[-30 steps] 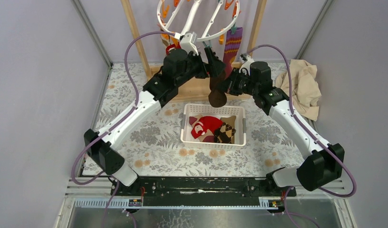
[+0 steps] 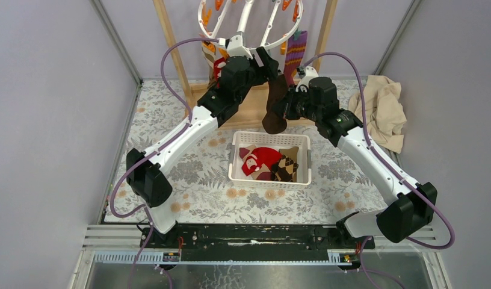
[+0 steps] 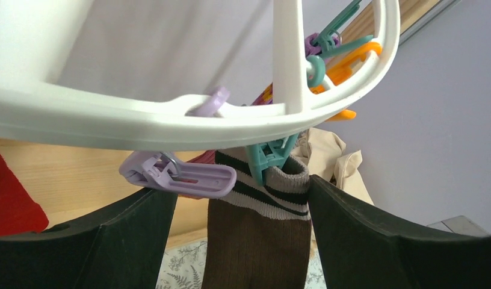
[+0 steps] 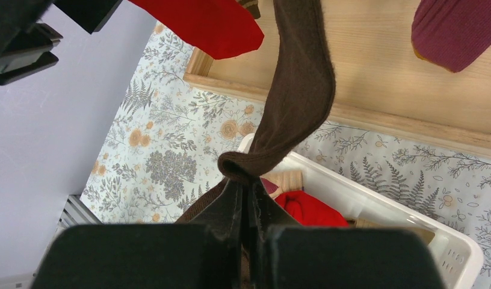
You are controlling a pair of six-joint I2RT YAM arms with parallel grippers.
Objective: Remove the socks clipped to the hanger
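Note:
From the white round hanger (image 3: 201,129) hangs a dark brown sock (image 3: 258,253) with a grey-and-black striped cuff, held by a teal clip (image 3: 272,156). My left gripper (image 2: 268,65) is part open at the cuff. In the left wrist view its fingers (image 3: 345,223) stand apart, one on each side of the sock; the right-hand one is close to the cuff, and contact cannot be told. Lower down, my right gripper is shut on a fold of the brown sock. An empty lilac clip (image 3: 180,174) hangs beside the teal one.
Below, a white basket (image 2: 234,174) holds several socks. A purple striped sock (image 2: 295,54) and a red sock (image 3: 14,198) hang nearby. The hanger's wooden frame (image 2: 168,27) stands behind, and beige cloth (image 2: 380,111) lies at the right.
The left arm's elbow has shifted right and its gripper has turned a little at the cuff. My right gripper has moved slightly left with the sock still in it.

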